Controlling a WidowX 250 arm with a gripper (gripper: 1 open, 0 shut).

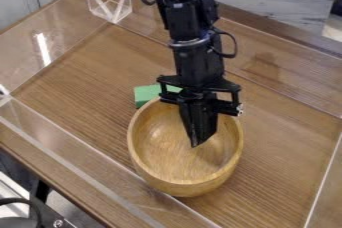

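Note:
A black robot arm reaches down from the top of the view, its gripper point(198, 132) pointing down over the back part of a round wooden bowl point(182, 170). The fingers look close together, with nothing visible between them. Behind the bowl's left rim, a green block point(147, 95) lies partly hidden by the arm and bowl.
The wooden table point(72, 97) is mostly clear left and right of the bowl. A clear plastic object point(107, 2) stands at the top left. A black cable point(19, 200) shows at the lower left edge.

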